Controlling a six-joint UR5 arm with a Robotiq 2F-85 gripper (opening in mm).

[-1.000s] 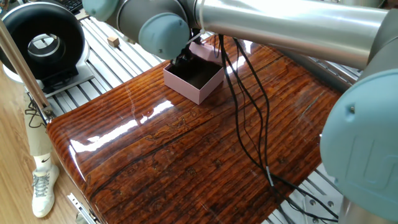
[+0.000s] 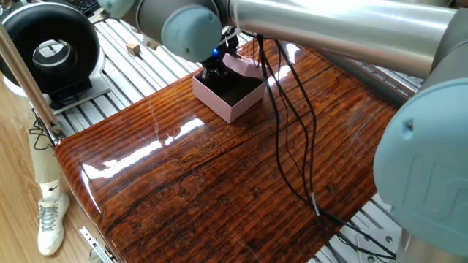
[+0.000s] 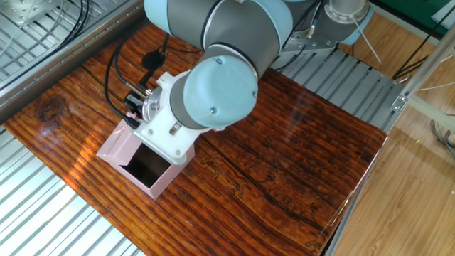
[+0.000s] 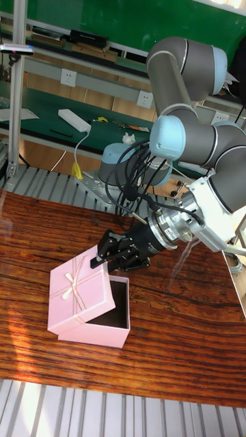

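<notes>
A pink open box [image 4: 98,334] stands on the wooden table, its dark inside [image 3: 144,167] partly uncovered. Its pink lid [image 4: 71,309], tied with a ribbon and bow, lies askew and tilted over one side of the box. My black gripper [image 4: 104,263] reaches in low from the right in exterior view 3, its fingertips at the lid's edge, one of them overlapping the lid. Whether the fingers are closed on that edge cannot be made out. In exterior view 1 the gripper [image 2: 212,71] is dark and half hidden by the arm; the wrist covers it in exterior view 2.
Much of the glossy wooden table [image 2: 219,190] is bare. Black cables [image 2: 311,146] hang from the arm across it. A small wooden block [image 2: 133,49] and a black ring-shaped device [image 2: 55,47] sit beyond the table on the slatted metal surface.
Over the last second the arm's wrist, the gripper and the lid have shifted slightly, and the box has moved a touch. Hardly anything differs from a second ago.
</notes>
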